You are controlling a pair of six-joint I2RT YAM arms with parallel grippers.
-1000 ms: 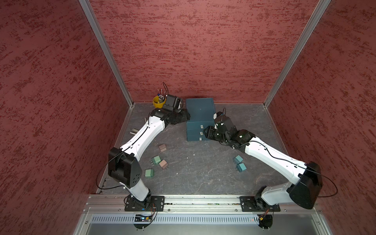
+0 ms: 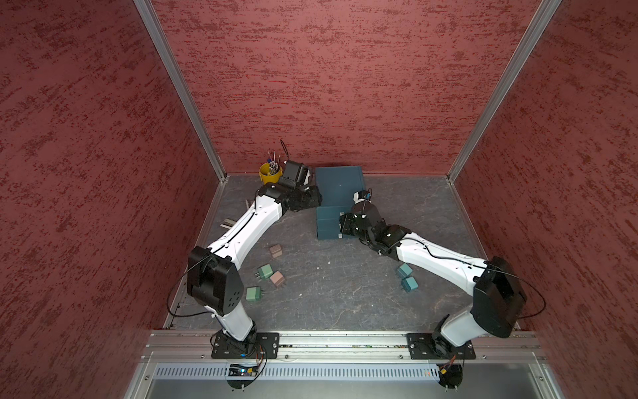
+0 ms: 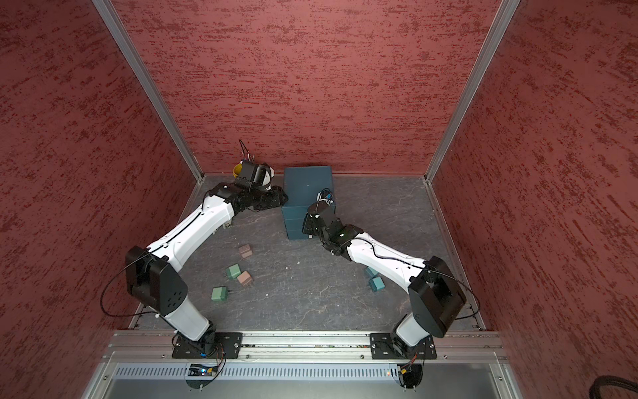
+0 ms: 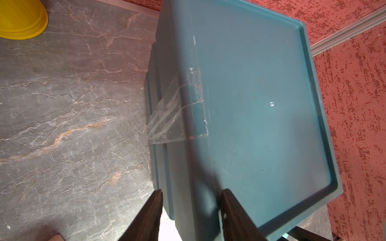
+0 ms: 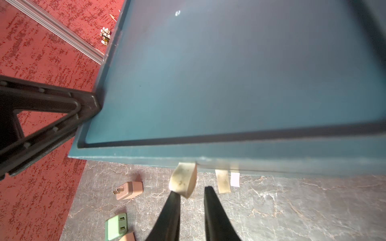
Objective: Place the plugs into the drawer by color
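Note:
The blue-grey drawer cabinet (image 2: 339, 185) stands at the back middle, its drawers (image 3: 295, 228) facing front. My left gripper is shut on the cabinet's left front top corner, a finger on either side. At the cabinet's front, my right gripper has its fingertips at a pale handle tab (image 5: 183, 179). The tab touches or overlaps the left finger; whether it is gripped is unclear. On the table lie green plugs (image 2: 253, 293), pinkish-brown plugs (image 2: 277, 278) and blue plugs (image 2: 409, 284). I see no plug in either gripper.
A yellow cup (image 2: 268, 173) with pens stands at the back left behind my left arm. Pale thin pieces (image 2: 228, 223) lie near the left wall. The middle front of the table is free. Clear tape (image 4: 172, 116) covers part of the cabinet's side.
My right gripper has moved left across the cabinet front, from its right edge to the handles, hiding the upper one. The left gripper has barely moved. Plugs and drawers look unchanged.

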